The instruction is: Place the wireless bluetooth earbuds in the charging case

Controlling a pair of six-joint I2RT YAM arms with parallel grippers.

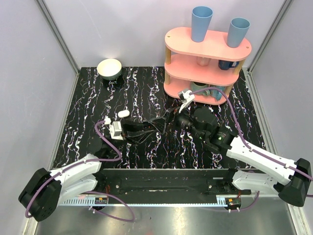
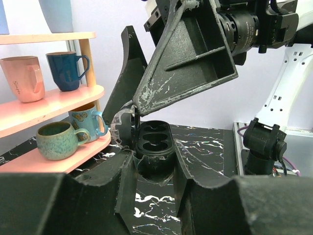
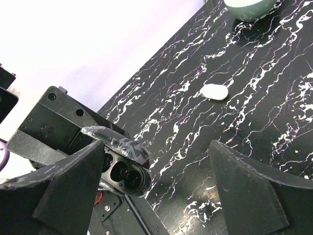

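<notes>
My left gripper (image 1: 145,129) is shut on the dark charging case (image 2: 155,149), its wells facing up in the left wrist view; in the right wrist view the case (image 3: 124,176) shows at lower left with dark round wells. My right gripper (image 1: 171,120) stands open beside and above the case, its fingers close to it. A small white object (image 3: 214,91) lies on the black marble table, also seen behind the left gripper in the top view; whether it is an earbud or the case lid I cannot tell.
A pink shelf (image 1: 205,41) with cups and mugs stands at the back right. A green bowl (image 1: 110,68) sits at the back left. The black marble table (image 1: 93,88) is mostly clear at the left.
</notes>
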